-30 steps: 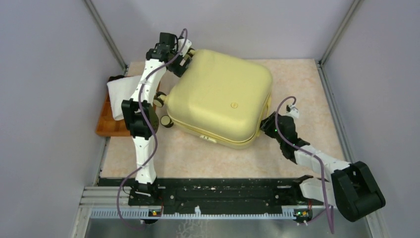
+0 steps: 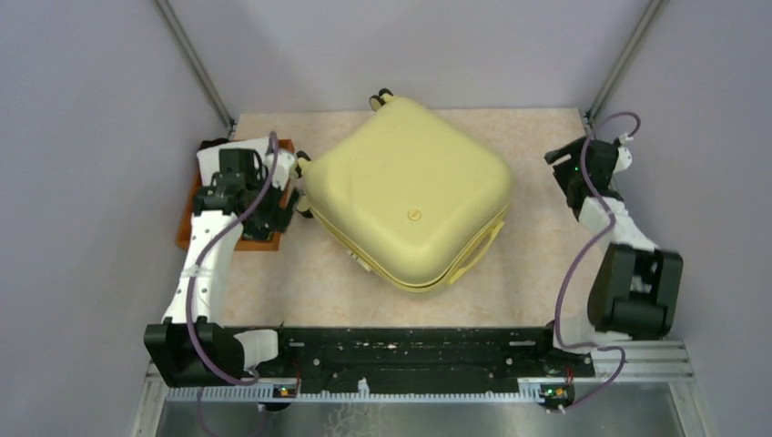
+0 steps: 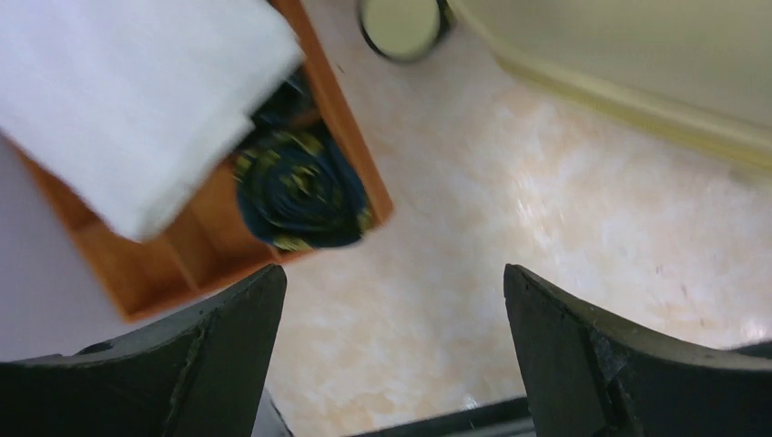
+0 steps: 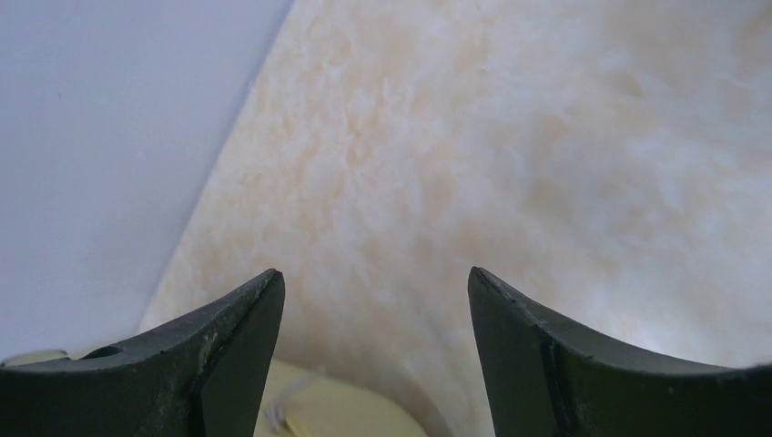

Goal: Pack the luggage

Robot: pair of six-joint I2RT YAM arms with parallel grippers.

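A pale yellow suitcase (image 2: pixel 410 182) lies closed and flat on the table, turned at an angle, its handle (image 2: pixel 478 252) toward the front right. My left gripper (image 2: pixel 289 196) is open and empty, between the wooden box and the suitcase's wheels. The wooden box (image 3: pixel 350 150) holds a folded white cloth (image 3: pixel 155 100) and a rolled dark blue-green cloth (image 3: pixel 300 191). My right gripper (image 2: pixel 557 162) stands apart from the suitcase at the back right, its fingers (image 4: pixel 238 350) spread with nothing between them.
Bare table (image 2: pixel 537 273) lies right of the suitcase and along its front. Grey walls (image 2: pixel 710 164) enclose the sides and back. The suitcase's wheels (image 2: pixel 305 208) stand close to the box.
The suitcase has rotated, its handle end swinging frontward. My left gripper has left its back corner and come down-left by the box. My right gripper has drawn away from the handle, back and right.
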